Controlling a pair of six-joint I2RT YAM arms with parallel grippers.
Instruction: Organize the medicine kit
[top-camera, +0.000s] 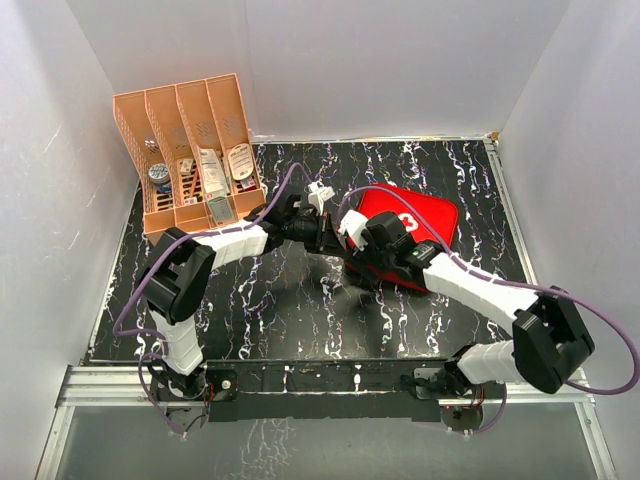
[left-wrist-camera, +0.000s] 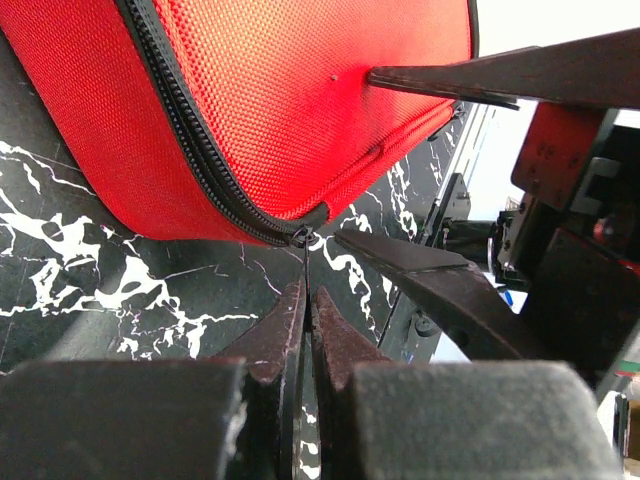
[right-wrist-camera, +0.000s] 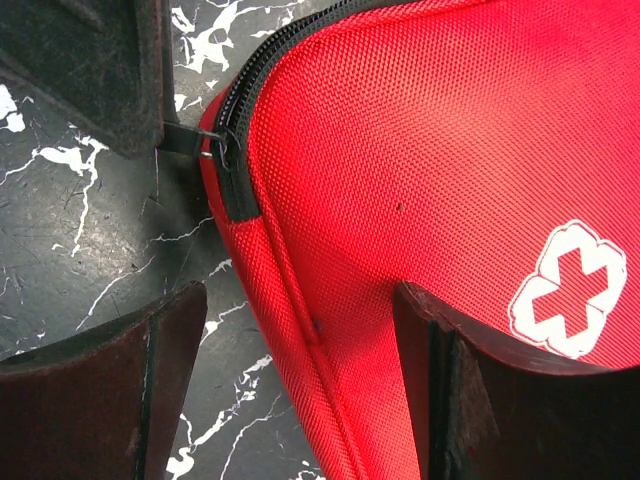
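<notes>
The red medicine kit bag (top-camera: 436, 215), with a white cross emblem (right-wrist-camera: 568, 290), lies zipped along its visible edge on the dark marbled table. At its front left corner my left gripper is shut on the thin zipper pull (right-wrist-camera: 188, 139), which sits at the end of the black zipper (left-wrist-camera: 185, 120). My right gripper is open around the bag's edge near that corner. One of its fingers (left-wrist-camera: 440, 82) is over the red top and the other is outside the side, with the fabric loose between them.
A tan divided organizer (top-camera: 160, 110) stands at the back left, holding a round jar (top-camera: 159, 175), a white box (top-camera: 213, 175) and other small items. The front middle of the table (top-camera: 300, 310) is clear. Grey walls enclose the sides and back.
</notes>
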